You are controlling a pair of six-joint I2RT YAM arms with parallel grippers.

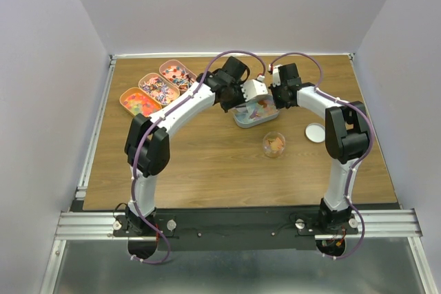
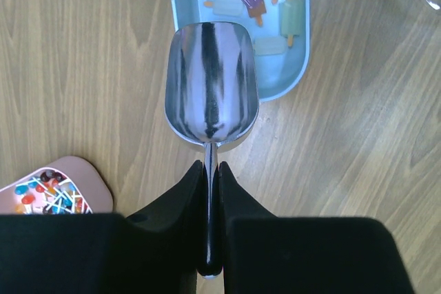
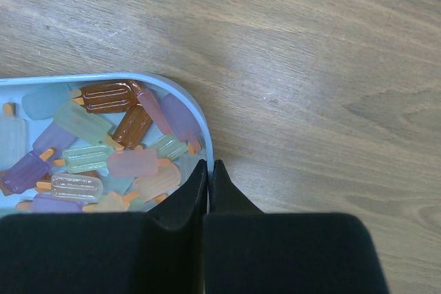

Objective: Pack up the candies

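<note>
A shiny metal scoop has its handle between the fingers of my left gripper, which is shut on it. The scoop's bowl looks empty and hangs over the near left edge of the blue bin. Popsicle-shaped candies in several colours lie in that bin. At the bin's right end, my right gripper is shut with the thin rim between its fingertips. The round clear container holds some orange pieces and stands in front of the bin. From above, the arms partly cover the bin.
An orange bin and two pinkish bins with other candies stand at the back left. One pink bin shows lollipops inside. To the right lies a round white lid. The front of the table is clear.
</note>
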